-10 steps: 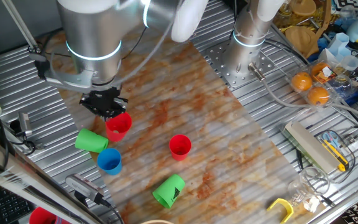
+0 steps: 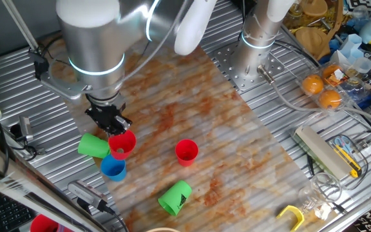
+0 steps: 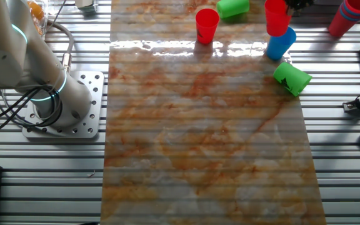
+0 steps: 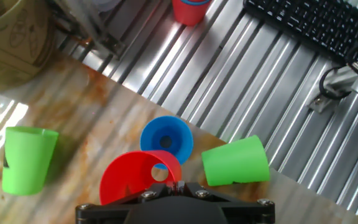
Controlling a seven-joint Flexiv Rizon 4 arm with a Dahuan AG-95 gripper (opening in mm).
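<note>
A red cup is held by its rim in my shut gripper, tilted in the wrist view. The blue cup stands upright right beside and partly behind it, and in exterior view 2 the red cup overlaps the blue cup's top. Whether the two touch, I cannot tell. A green cup lies on its side close by. Farther along the board, another red cup stands upright, and a second green cup lies on its side.
The marble-patterned board is largely bare. Off its edge, on the slatted metal table, are a stack of red and blue cups and a keyboard. A brown round container shows at the wrist view's corner.
The gripper and its red cup have moved toward the blue cup, downward in exterior view 1; the red cup now covers part of the blue rim there. The other cups have stayed put.
</note>
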